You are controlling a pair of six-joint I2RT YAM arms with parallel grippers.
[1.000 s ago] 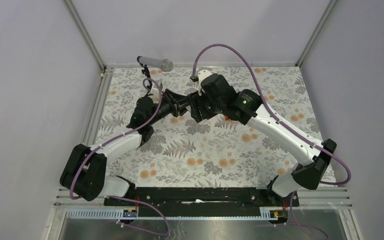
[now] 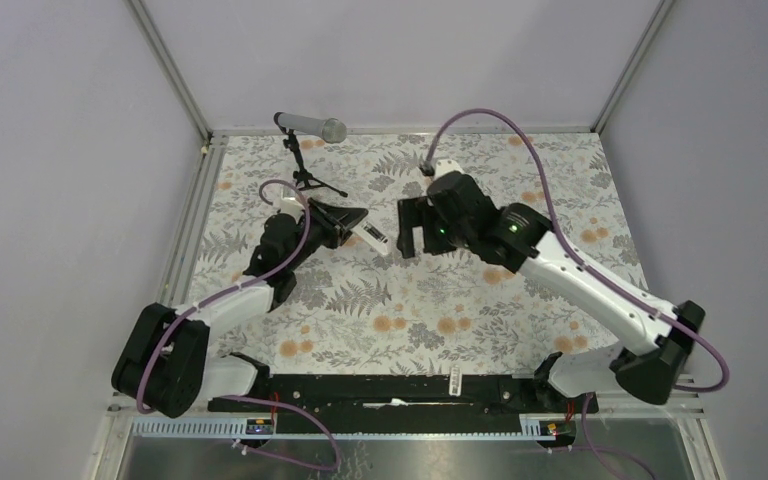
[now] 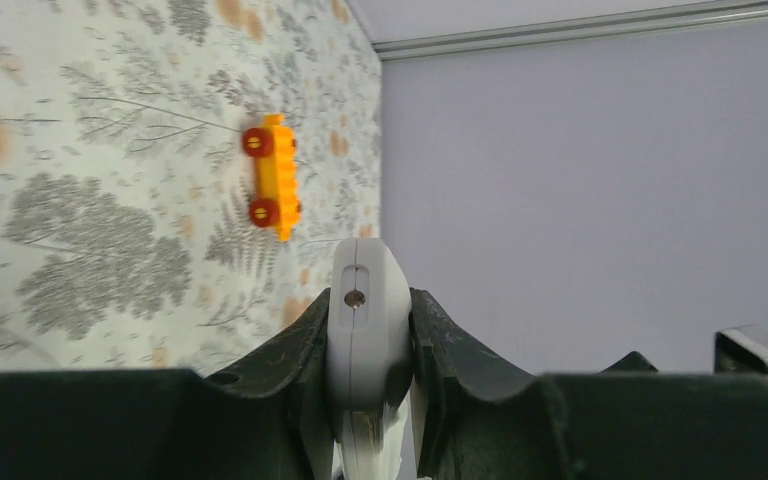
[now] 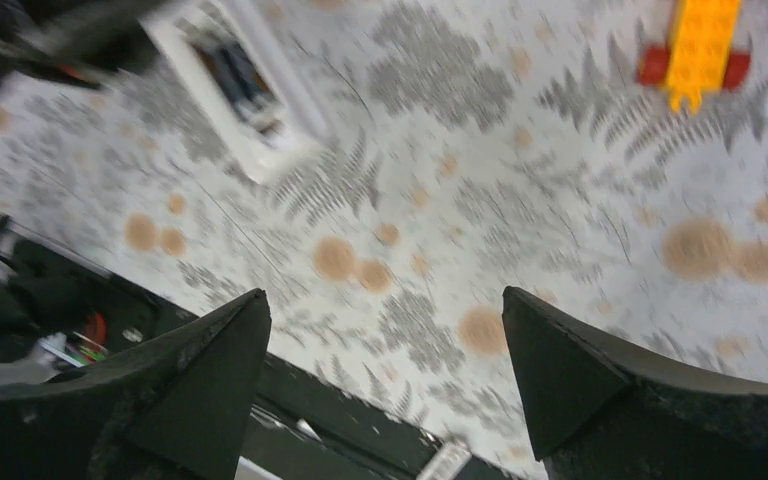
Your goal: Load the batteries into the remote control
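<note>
The white remote control point(image 2: 374, 238) is held in the air by my left gripper point(image 2: 350, 220), shut on it; in the left wrist view its white end point(image 3: 365, 320) shows between the fingers. In the right wrist view the remote point(image 4: 280, 110) is blurred, its dark recessed compartment facing up. I cannot tell what is in the compartment. My right gripper point(image 2: 408, 225) is open, to the right of the remote, with nothing between its fingers in the right wrist view.
A yellow toy with red wheels point(image 4: 698, 50) lies on the floral mat. A microphone on a stand point(image 2: 305, 126) is at the back left. A small white object point(image 2: 455, 380) is at the front edge. The mat's front middle is clear.
My right gripper has moved right, away from the remote, uncovering it. My left gripper has moved slightly left and down in the top view with the remote.
</note>
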